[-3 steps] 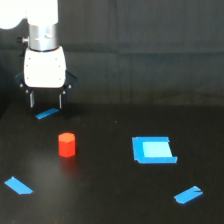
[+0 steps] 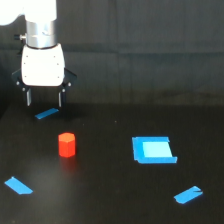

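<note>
A red block (image 2: 67, 145) sits on the dark table, left of the middle. Behind it, at the upper left, my gripper (image 2: 44, 101) hangs above the table, its two thin dark fingers spread apart with nothing between them. Apart from the block, the gripper is farther back and a little to the left. A white square (image 2: 156, 149) framed in blue tape lies flat on the table to the right of the block.
Blue tape strips lie at the front left (image 2: 18, 186), at the front right (image 2: 188, 195) and below the gripper (image 2: 46, 114). A dark curtain (image 2: 140, 50) closes off the back. Between block and square the table is bare.
The arm and gripper have shifted very slightly to the left. Block, square and tape stay where they were.
</note>
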